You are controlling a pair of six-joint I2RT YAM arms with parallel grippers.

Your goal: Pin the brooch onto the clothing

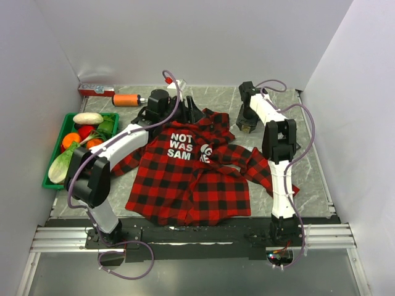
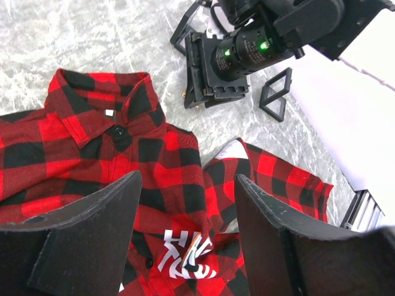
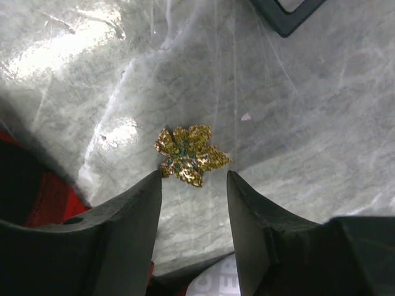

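Note:
A gold leaf-shaped brooch (image 3: 188,154) lies flat on the grey marbled table. My right gripper is above it, with its fingers apart and the brooch just beyond their tips; nothing is held. In the top view this right gripper (image 1: 246,125) mostly hides the brooch, to the right of the clothing's collar. The clothing, a red and black checked shirt (image 1: 162,194) with white lettering, is spread over the middle of the table. Over its collar and chest hangs my left gripper, open and empty, with the shirt (image 2: 92,145) below its fingers.
On the left stands a green basket (image 1: 48,166) of vegetables and fruit. An orange cylinder (image 1: 126,100) and a red-and-white box (image 1: 97,90) lie at the back left. White walls enclose the table; bare tabletop (image 1: 216,95) shows behind the collar.

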